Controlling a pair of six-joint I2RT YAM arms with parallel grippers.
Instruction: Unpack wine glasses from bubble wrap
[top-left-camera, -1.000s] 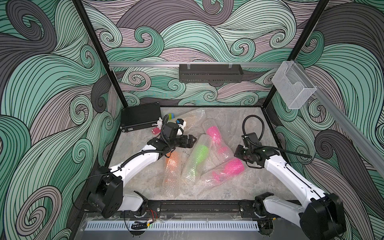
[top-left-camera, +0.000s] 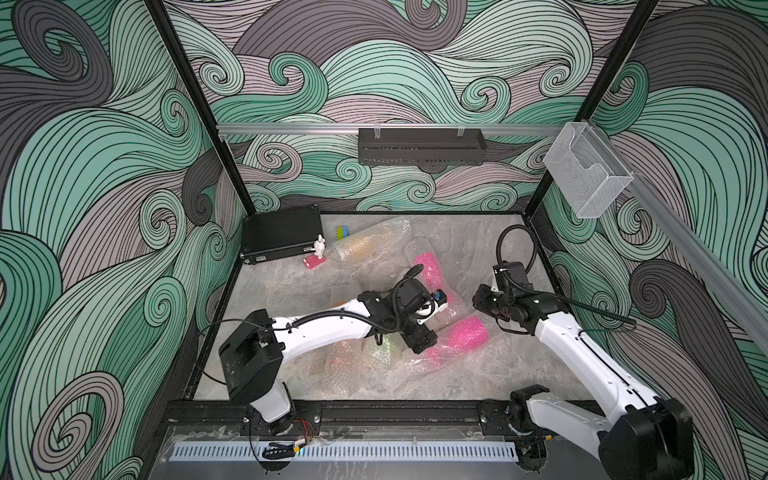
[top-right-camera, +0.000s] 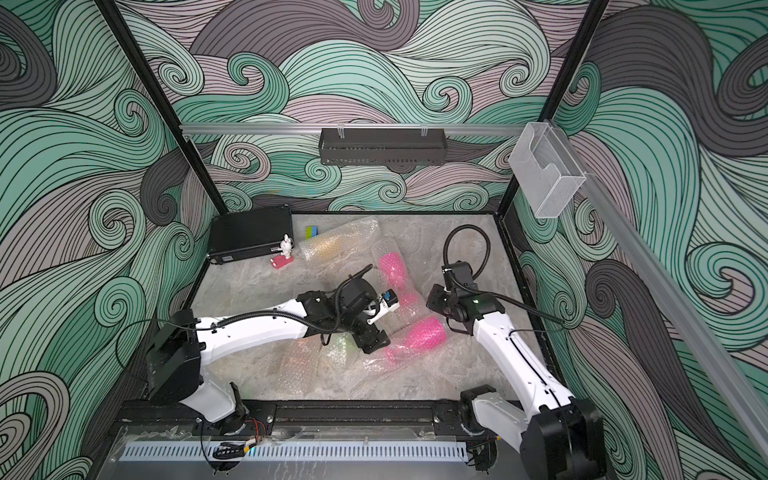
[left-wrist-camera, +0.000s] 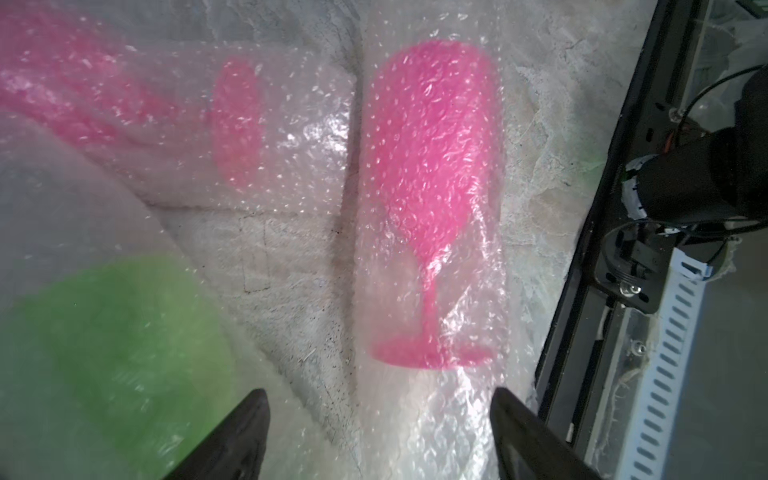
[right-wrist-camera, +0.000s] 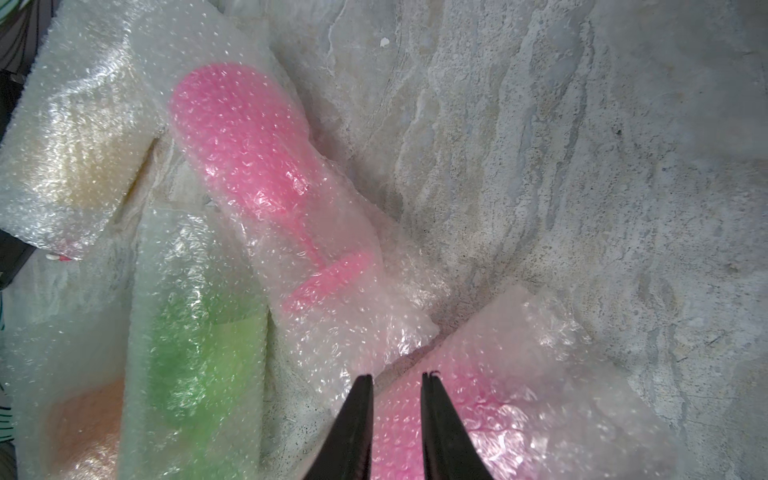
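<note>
A bubble-wrapped pink glass (left-wrist-camera: 436, 144) lies near the front of the table. Over the foot end of its wrap hangs my left gripper, fingers parted and nothing held. Right of it, by the open bowl end of the same wrap (right-wrist-camera: 560, 416), my right gripper has its fingers a little apart, with no object gripped. Behind lies a second wrapped pink glass (right-wrist-camera: 240, 144). A green one (right-wrist-camera: 196, 360) and an orange one (right-wrist-camera: 84, 432) lie to the left, partly under my left arm in the top views. A yellowish one (top-left-camera: 372, 240) rests at the back.
A black case (top-left-camera: 280, 233) stands at the back left, with a small white figurine (top-left-camera: 319, 246), a red item (top-left-camera: 313, 261) and a blue-green block (top-left-camera: 342, 232) nearby. Bare table (right-wrist-camera: 560, 160) shows at the back right.
My left arm has swung right and forward from above the orange and green bundles to the front pink one. The right gripper has shifted only slightly. The bundles look unmoved.
</note>
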